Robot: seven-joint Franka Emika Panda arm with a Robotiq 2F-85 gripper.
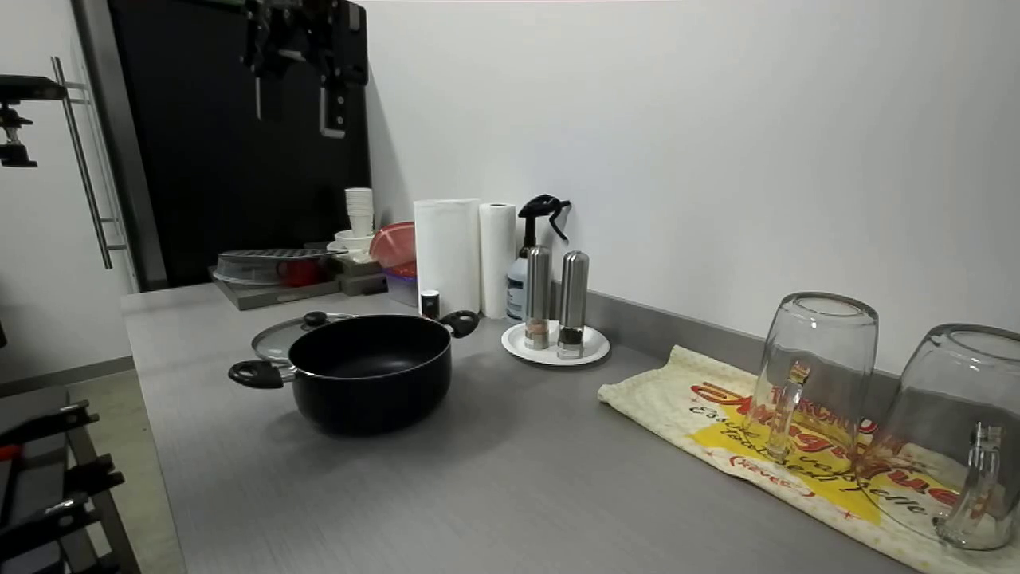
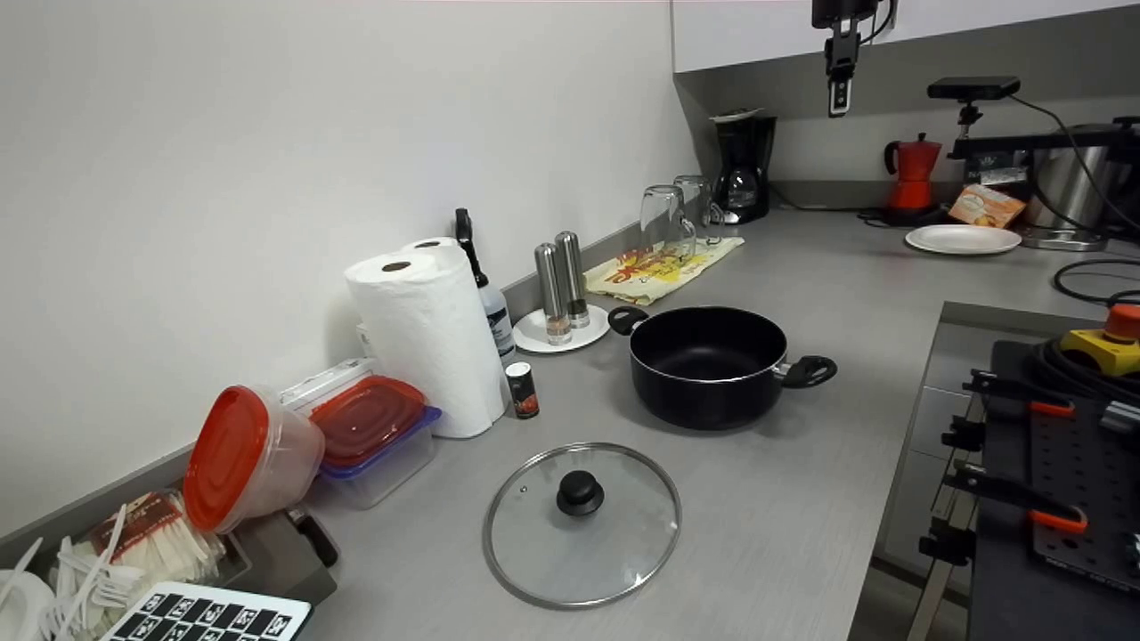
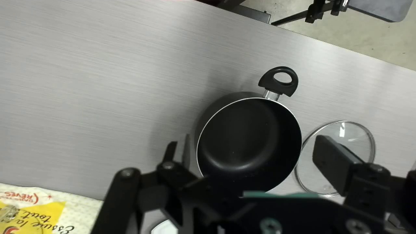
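A black two-handled pot [image 1: 373,392] stands upright and empty on the grey counter. Flat beside it lies a glass lid with a black knob [image 2: 580,492], apart from the pot in the second exterior view. My gripper [image 1: 293,115] hangs high above the counter, its two fingers spread wide with nothing between them. From the wrist, the pot's dark inside [image 3: 241,136] shows below and between the fingers; the right finger [image 3: 335,160] covers part of the lid. The pot's wall-side handle is hidden behind the gripper body in the wrist view.
Two metal grinders stand on a small white plate [image 2: 531,331] by the wall. Paper towel rolls [image 2: 433,331], a small dark shaker [image 2: 521,390] and plastic containers [image 2: 369,422] are nearby. Glass mugs [image 1: 817,383] rest on a printed cloth [image 1: 688,402]. The counter's front middle is clear.
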